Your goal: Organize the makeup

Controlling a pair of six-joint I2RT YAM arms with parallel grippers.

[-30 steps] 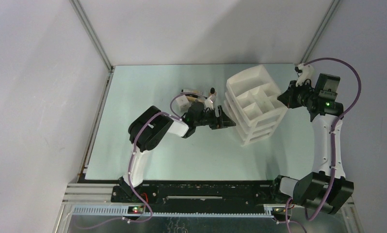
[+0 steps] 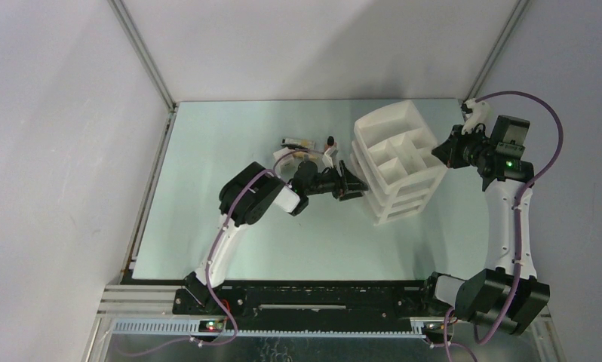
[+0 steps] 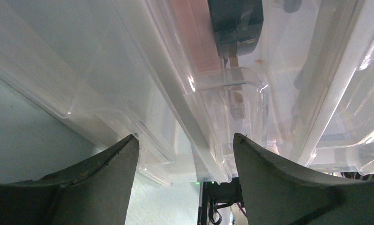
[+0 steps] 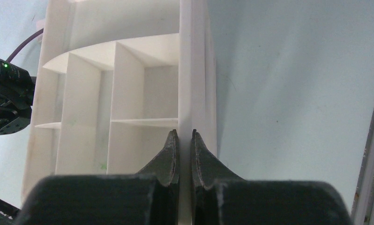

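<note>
A stacked white organizer (image 2: 392, 162) with compartments stands on the right of the table. My right gripper is shut on its right-side wall; the top compartments (image 4: 86, 112) look empty. On the organizer's left side is my left gripper, part open, its fingertips at the clear edges of the lower tiers (image 3: 171, 103); whether anything is gripped is unclear. A dark and pink item shows through the plastic in the left wrist view. Makeup items (image 2: 298, 143) lie in a small cluster behind my left arm, partly hidden by it.
The left and front-centre of the pale table (image 2: 200, 143) are clear. Walls and metal rails border the table at the back and both sides, with the right arm close to the right rail.
My left arm has shifted slightly to the right, toward the organizer's side. The right arm and organizer show little or no movement.
</note>
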